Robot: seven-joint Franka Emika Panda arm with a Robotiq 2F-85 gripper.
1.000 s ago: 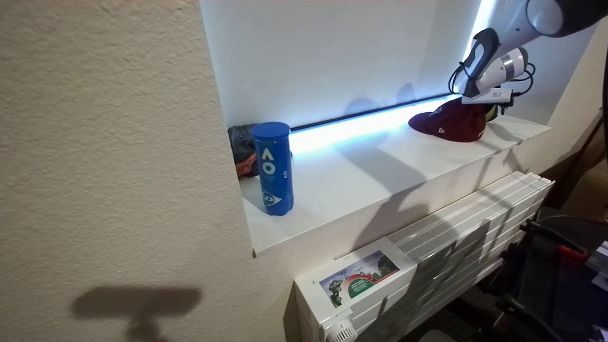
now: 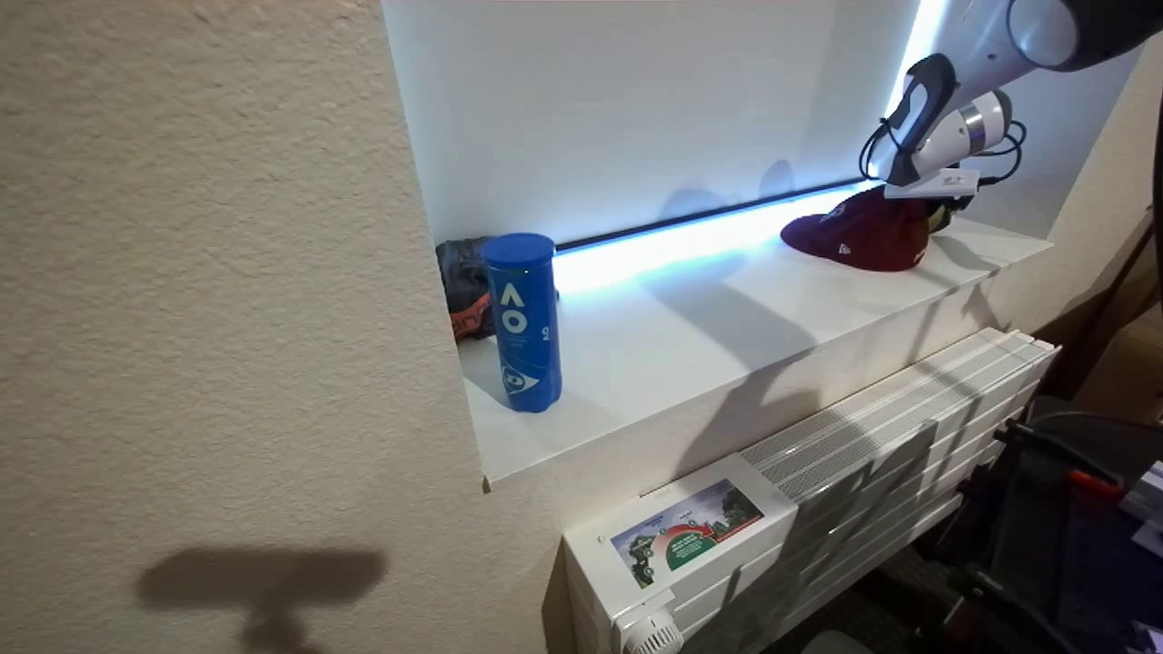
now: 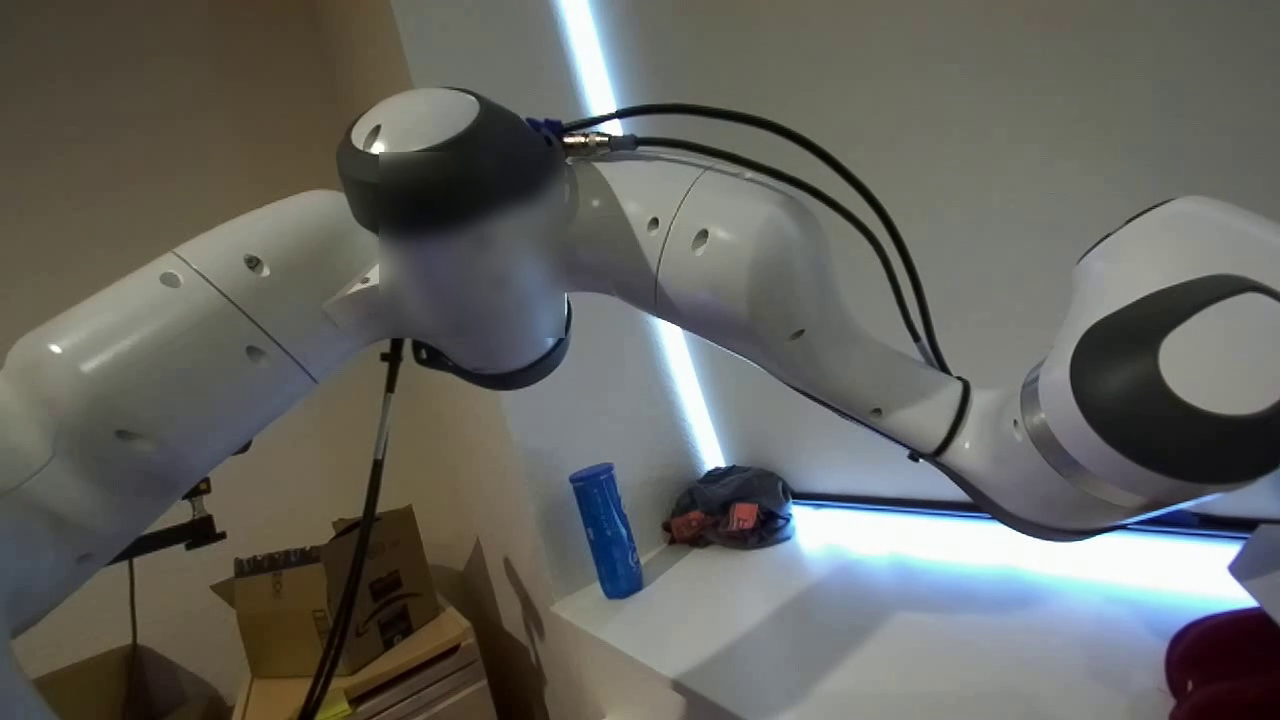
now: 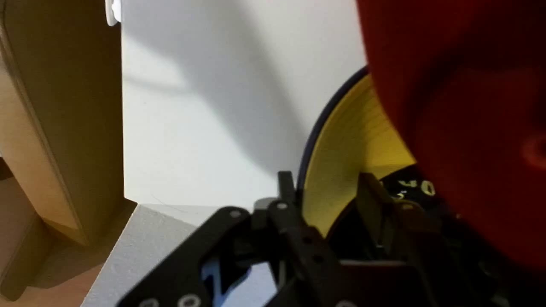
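Note:
A dark red cap (image 2: 872, 231) rests on the right part of the white sill, directly below the robot's hand. Its red cloth fills the right of the wrist view. Beside it there, a yellow item with a dark rim (image 4: 335, 153) curves like a bowl or cap, partly covered by the red cap. My gripper straddles that rim: one finger is outside it, the other over its inner side. A gap shows between the fingertips, so the fingers are part open. Whether either finger touches the rim is unclear.
A blue ball can (image 2: 523, 327) stands upright at the sill's left end, with a dark grey and orange bundle (image 3: 734, 510) close by. The middle of the sill (image 2: 698, 327) is clear. A white radiator (image 2: 861, 425) runs below its front edge.
The dark finger parts under the hand have shifted slightly behind the red cap. The arm, red cap and blue can look unmoved.

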